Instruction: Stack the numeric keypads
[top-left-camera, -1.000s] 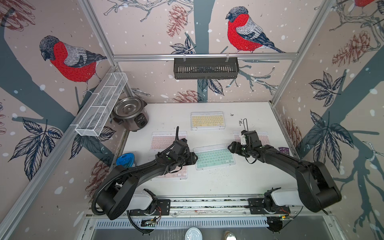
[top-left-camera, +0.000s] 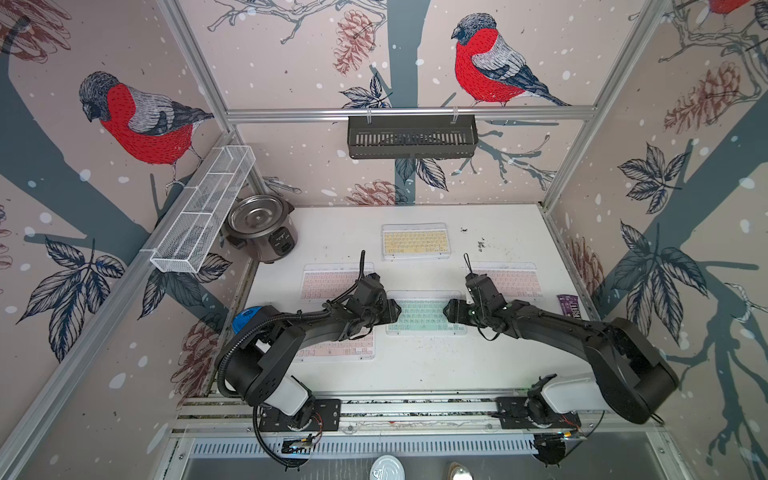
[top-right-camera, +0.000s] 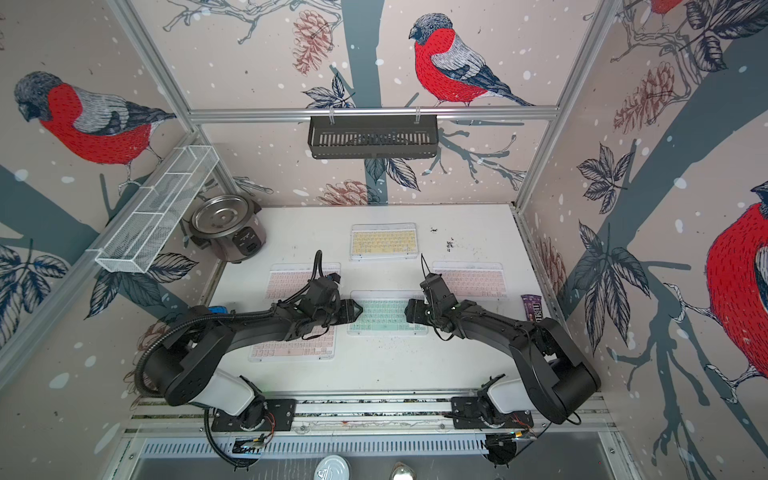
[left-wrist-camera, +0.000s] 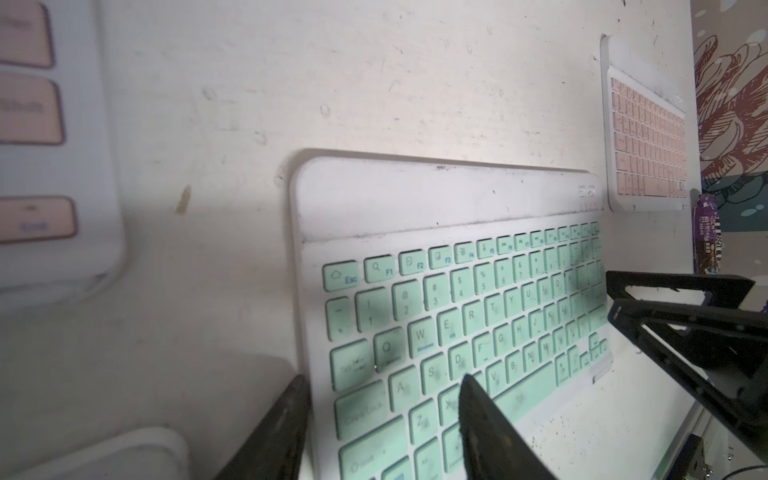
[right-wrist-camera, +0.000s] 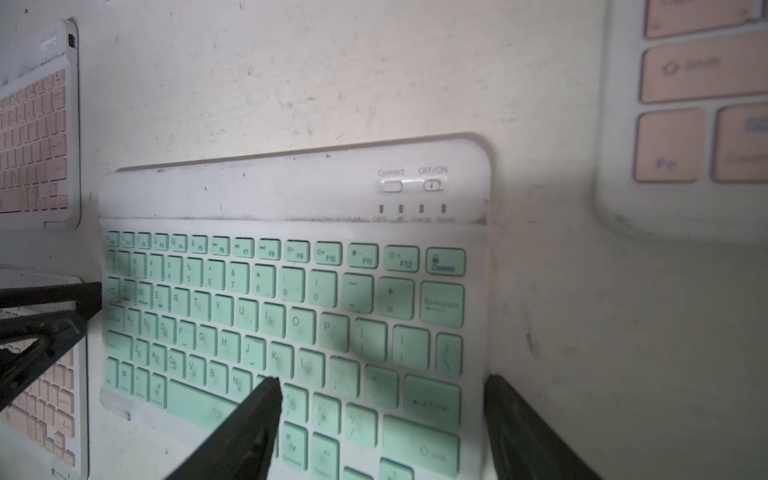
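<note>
A white keyboard with green keys (top-left-camera: 426, 313) lies on the middle of the table, nearly square to its front edge. At its left end, my left gripper is closed on it, one finger (left-wrist-camera: 280, 436) against the side edge and the other over the keys. My right gripper straddles the right end with its fingers part open, one finger (right-wrist-camera: 500, 416) by the outer edge. A keyboard with yellow keys (top-left-camera: 416, 242) lies at the back. Pink-keyed keyboards lie at left rear (top-left-camera: 326, 282), left front (top-left-camera: 344, 349) and right (top-left-camera: 518, 281); the arms partly cover them.
A steel pot (top-left-camera: 261, 228) stands at the left rear corner. A purple packet (top-left-camera: 569, 305) lies by the right edge, and a blue item (top-left-camera: 243, 318) shows behind my left arm. The table's front middle is bare.
My right gripper has come left and forward onto the green keyboard's right end. That keyboard has turned from a slant to nearly straight. My left gripper has shifted slightly right and back.
</note>
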